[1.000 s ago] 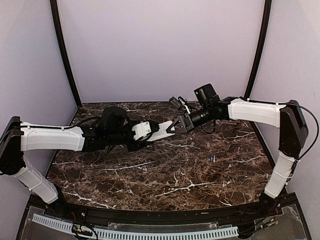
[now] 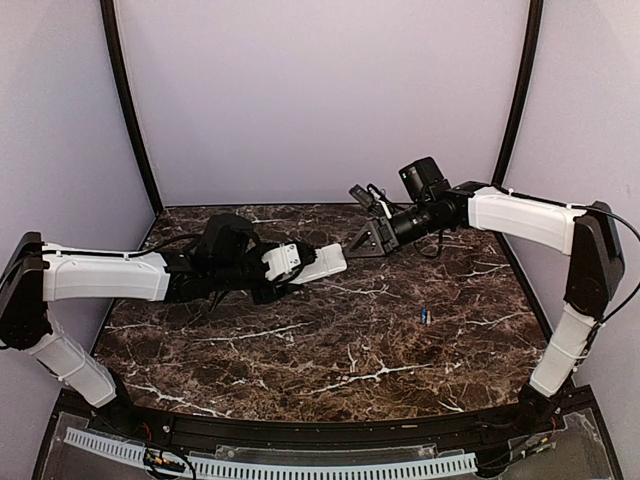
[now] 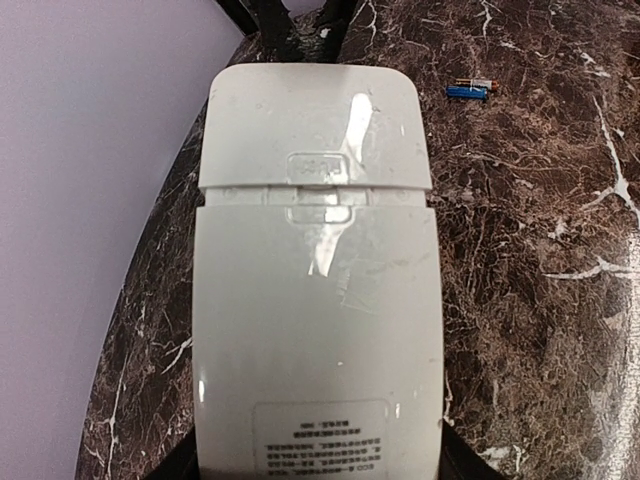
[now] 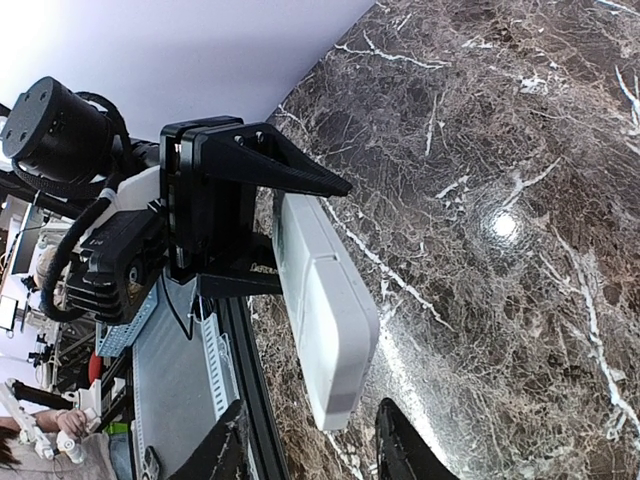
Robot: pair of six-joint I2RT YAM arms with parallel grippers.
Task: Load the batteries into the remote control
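Note:
The white remote control (image 2: pixel 330 258) is held by my left gripper (image 2: pixel 296 262), which is shut on it; in the left wrist view its back (image 3: pixel 316 310) faces the camera, with a latch near the upper seam. In the right wrist view the remote (image 4: pixel 325 330) is held in the left fingers. My right gripper stands open just off the remote's far end, nothing between its fingers. Two batteries, a blue one (image 3: pixel 467 92) and a lighter one (image 2: pixel 428 317), lie side by side on the table at the right.
The dark marble tabletop (image 2: pixel 350 370) is clear apart from the batteries. Pale walls (image 2: pixel 320 110) stand at the back and both sides; a dark rail runs along the front edge.
My right arm has drawn back to the right and a little upward, away from the remote's end. The left gripper and remote look nearly still.

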